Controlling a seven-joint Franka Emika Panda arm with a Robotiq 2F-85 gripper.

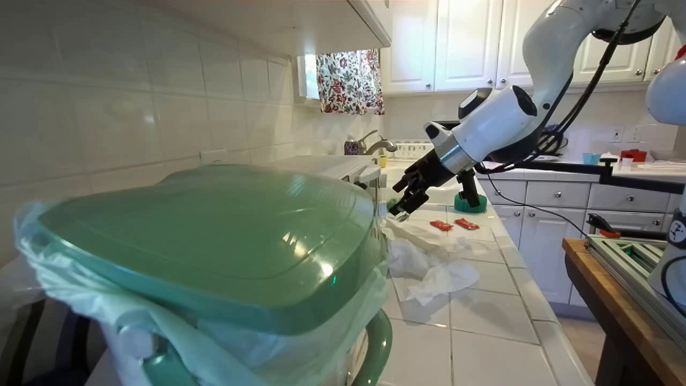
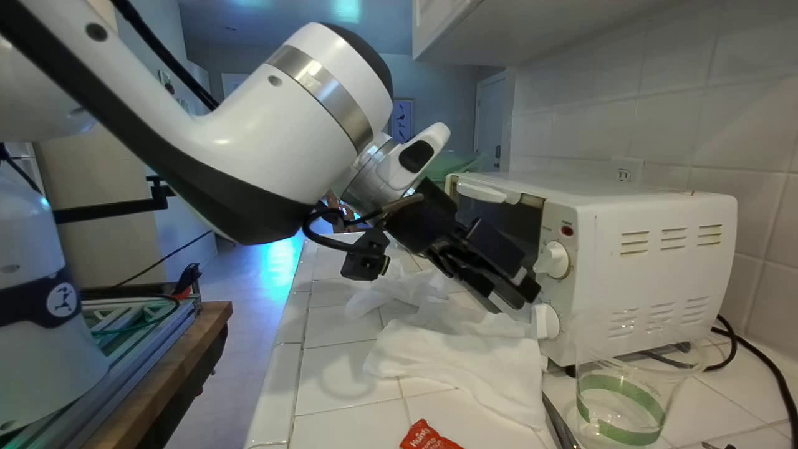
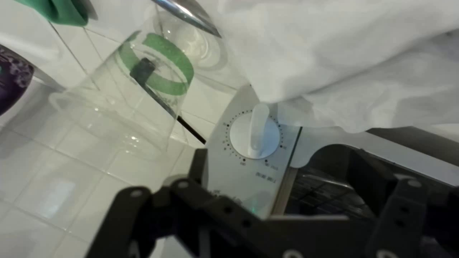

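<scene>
Open and empty, my gripper [image 2: 510, 293] hangs at the front of the white toaster oven [image 2: 643, 262], close to its control panel. In the wrist view, the fingers are spread wide below a white timer knob [image 3: 254, 134], with one finger [image 3: 198, 165] at the panel's left edge and the other over the dark oven door [image 3: 327, 193]. Exterior view 2 shows an upper knob [image 2: 552, 259] and a lower knob [image 2: 548, 321] beside the fingertips; whether they touch cannot be made out. From exterior view 1, the gripper [image 1: 400, 198] is seen beyond the green-lidded bin [image 1: 212, 238].
White crumpled cloth or paper [image 2: 464, 363] covers part of the counter before the oven. A clear glass jug [image 2: 621, 404] with a green band stands near the oven's side, beside a metal utensil [image 2: 559, 420]. Red packets [image 1: 466, 224] lie near the sink. The front counter tiles are mostly bare.
</scene>
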